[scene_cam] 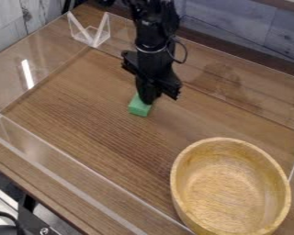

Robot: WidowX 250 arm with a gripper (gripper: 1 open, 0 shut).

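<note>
A black robot arm reaches down from the back centre of the camera view, its gripper (pixel 149 93) low over the wooden table. Just beneath and slightly left of the gripper a small green object (pixel 140 107) lies on the table, its upper part partly hidden by the gripper. The fingers look close together; whether anything is between them cannot be made out clearly.
A wide yellow bowl (pixel 231 193) sits at the front right. Clear plastic pieces stand at the back left and left edge. The wooden table (pixel 76 119) is bare left of the green object, and walls border the back right.
</note>
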